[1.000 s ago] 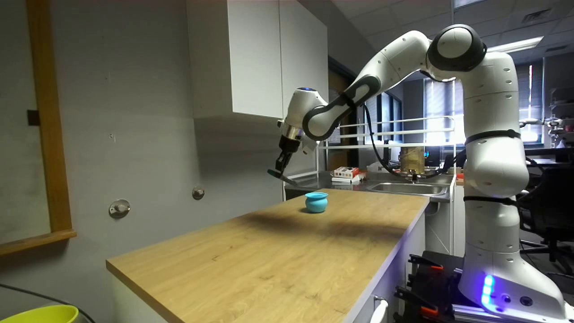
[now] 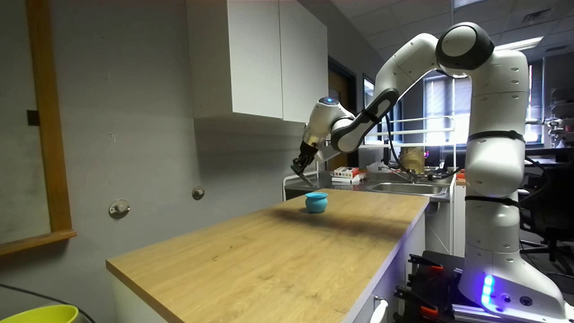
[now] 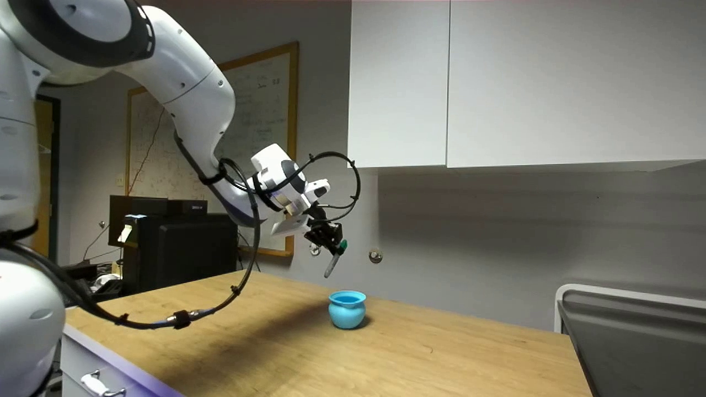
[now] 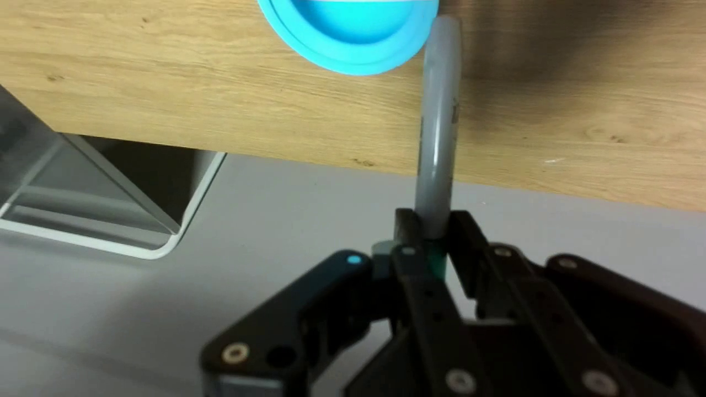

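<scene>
A grey marker (image 4: 437, 125) with a green end is pinched between the fingertips of my gripper, which is shut on it. Its grey tip slants downward in exterior view 2, where the marker (image 3: 332, 265) hangs above the counter. Below it, a small turquoise pot (image 3: 347, 310) stands upright and open-topped on the wood. From exterior view 1, my gripper (image 2: 299, 166) appears above and slightly left of the pot (image 2: 316, 202), with a gap between marker and rim. In the wrist view the marker's tip overlaps the edge of the pot's rim (image 4: 357, 63).
The wooden countertop (image 2: 242, 253) is otherwise bare. White wall cabinets (image 2: 258, 59) hang above its far side. A sink (image 2: 409, 188) and a red-and-white box (image 2: 345, 172) lie beyond its far end. A grey metal rack (image 3: 635, 331) stands at its edge.
My gripper has moved right in exterior view 1, toward the pot, still with the marker. The marker now points more steeply downward. The pot has stayed put.
</scene>
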